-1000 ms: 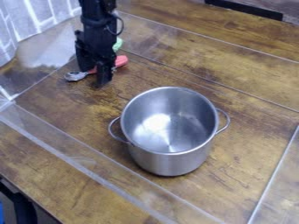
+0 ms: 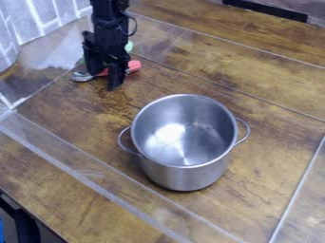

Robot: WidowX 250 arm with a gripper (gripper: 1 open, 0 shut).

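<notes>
My black gripper (image 2: 105,68) is lowered at the back left, over a metal spoon-like utensil (image 2: 83,75) with a red handle (image 2: 132,65). The gripper covers the middle of the utensil, and whether its fingers are open or shut on it is hard to tell. A green item (image 2: 128,46) lies partly hidden behind the gripper. A large steel pot (image 2: 181,161) with two loop handles stands empty at the front centre-right.
The wooden table (image 2: 241,66) is clear at the back right and front left. Transparent panels line the left side and the front corner.
The gripper has shifted and turned slightly around the utensil, whose red end shows a little differently. The pot is unmoved.
</notes>
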